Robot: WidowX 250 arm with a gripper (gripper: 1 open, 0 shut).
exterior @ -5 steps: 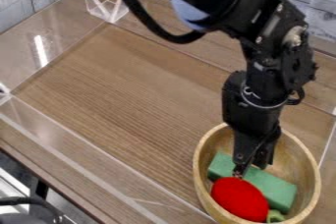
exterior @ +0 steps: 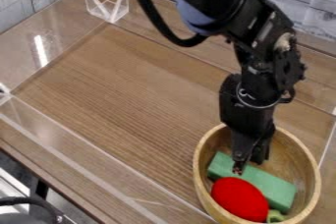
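My gripper (exterior: 239, 157) points down into a wooden bowl (exterior: 308, 179) at the lower right, its dark fingers low over the bowl's back part. It looks shut, with nothing clearly between its fingers. In the bowl lie a green block (exterior: 266, 184) and a red oval object (exterior: 239, 198), with a smaller green piece partly hidden beside the red one.
The wooden table (exterior: 112, 90) is mostly clear on the left and middle. A clear plastic object (exterior: 108, 4) stands at the back left. The table's edge runs along the lower left.
The gripper and arm have shifted only slightly over the bowl; the bowl's contents lie about where they were.
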